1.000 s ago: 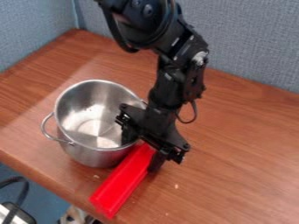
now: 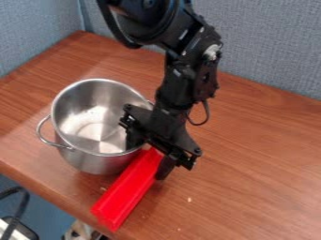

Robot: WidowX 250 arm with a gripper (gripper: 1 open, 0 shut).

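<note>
A long red tray or bar [image 2: 126,195] lies at the front of the wooden table, slanting from bottom left up under the gripper. The black gripper [image 2: 158,145] is low over its upper end, beside the right side of a steel pot [image 2: 88,122] with side handles. The gripper is shut on something at that spot, apparently the red bar's end, though its fingertips are largely hidden by its own body.
Bare wood [image 2: 257,178] is free to the right and at the back left. Grey padded walls stand behind. The table's left front edge is close to the pot and red bar, with dark cables below it.
The gripper and red bar have shifted very slightly left and up in the view; the pot appears nudged slightly left. Otherwise little differs.
</note>
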